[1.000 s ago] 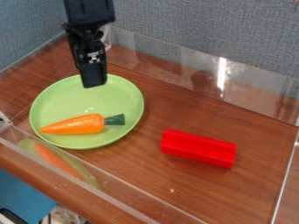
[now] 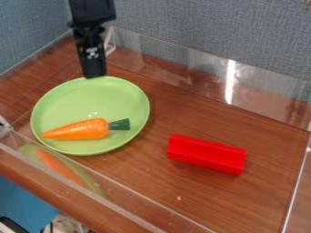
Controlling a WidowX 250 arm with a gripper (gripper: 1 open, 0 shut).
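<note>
An orange toy carrot [image 2: 75, 129] with green top lies on a green plate [image 2: 109, 100] on the left of the wooden surface. The dark gripper [image 2: 93, 67] hangs above the back rim of the plate, over and behind the carrot, apart from it; whether its fingers are open or shut is unclear. A red block [image 2: 205, 155] lies to the right.
A clear plastic wall [image 2: 228, 68] runs along the back, with another along the front edge. The wooden surface [image 2: 213, 114] is free between plate and back wall, and around the red block.
The gripper has moved upward and slightly toward the back, away from the plate. The carrot, plate and red block have not moved.
</note>
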